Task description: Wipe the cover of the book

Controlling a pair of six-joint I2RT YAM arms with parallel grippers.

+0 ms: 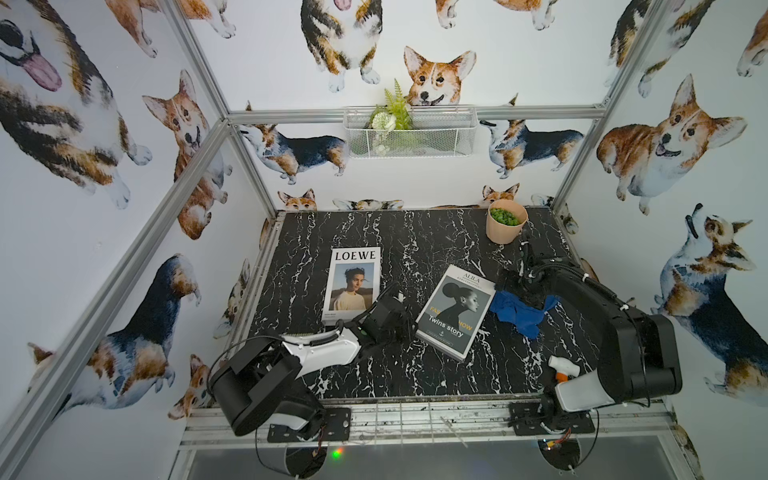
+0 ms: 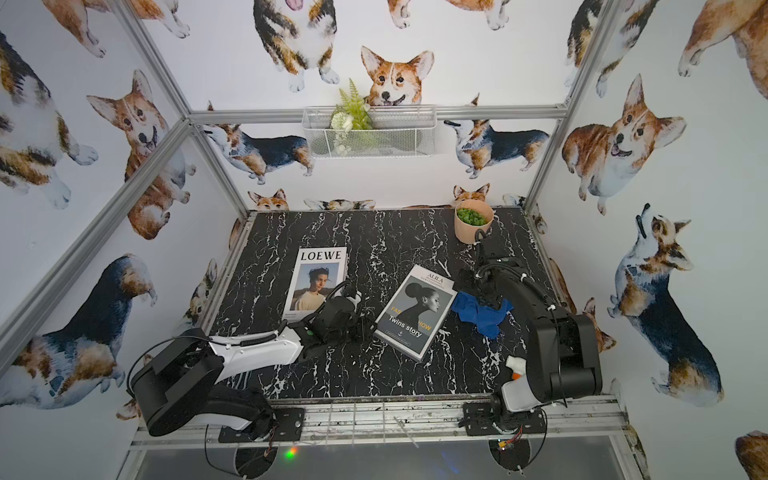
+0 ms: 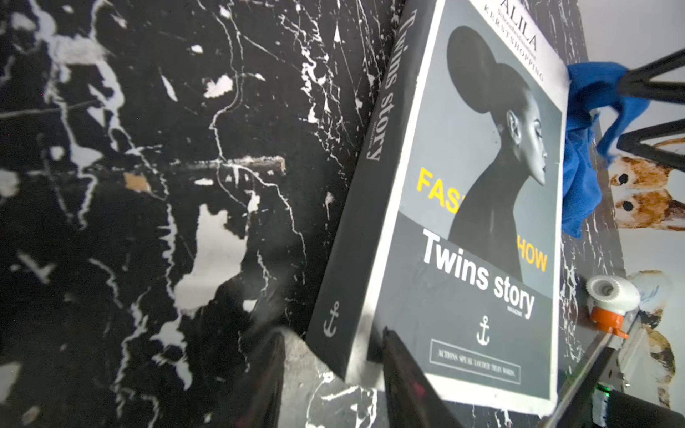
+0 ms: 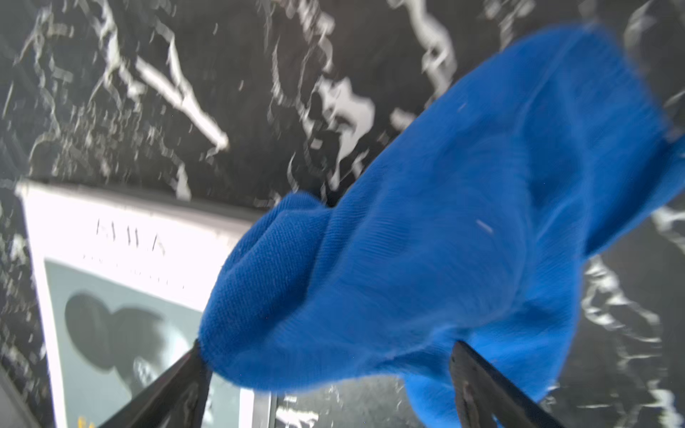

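The Twins story book [image 1: 454, 312] lies face up mid-table. My left gripper is at the book's lower left corner, fingers apart, either side of the spine's end in the left wrist view; whether they touch it I cannot tell. A crumpled blue cloth [image 4: 399, 256] lies against the book's upper right side. Just above the cloth is my right gripper, open, its fingertips blurred at the bottom of the right wrist view.
The LOEWE magazine [image 1: 351, 288] lies left of the book. A potted plant [image 1: 506, 224] stands at the back right. An orange-and-white object [image 1: 564, 368] is at the front right. The back of the table is largely clear.
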